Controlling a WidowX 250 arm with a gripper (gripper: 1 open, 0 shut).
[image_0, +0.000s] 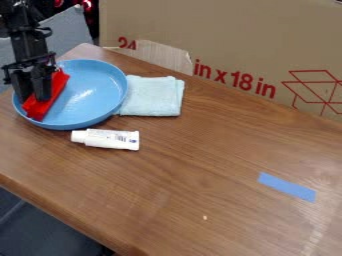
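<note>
My black gripper reaches down from the upper left over the left part of a blue plate, shut on a red object. The red object is inside the plate's left side, tilted and partly hidden by the fingers; whether it rests on the plate's surface I cannot tell.
A folded pale cloth lies right of the plate, and a white tube in front of it. A blue tape strip is at the right of the wooden table. A large cardboard box stands behind.
</note>
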